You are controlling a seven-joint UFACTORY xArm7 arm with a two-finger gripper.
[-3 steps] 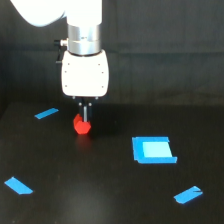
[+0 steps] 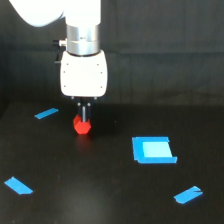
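A small red object (image 2: 82,126) is on the dark table, left of centre. My white gripper (image 2: 84,117) points straight down from above, its narrow fingers reaching the top of the red object. The fingers are too small and dark here to show whether they are open or pressed against it. To the right, a pale square (image 2: 157,149) lies inside a blue taped outline (image 2: 137,149) on the table.
Blue tape strips lie flat at the back left (image 2: 46,113), front left (image 2: 18,186) and front right (image 2: 188,195). Bare table (image 2: 110,180) stretches across the middle and front. A dark curtain (image 2: 160,60) hangs behind.
The gripper stays over the red object, and the taped outline and strips are where they were.
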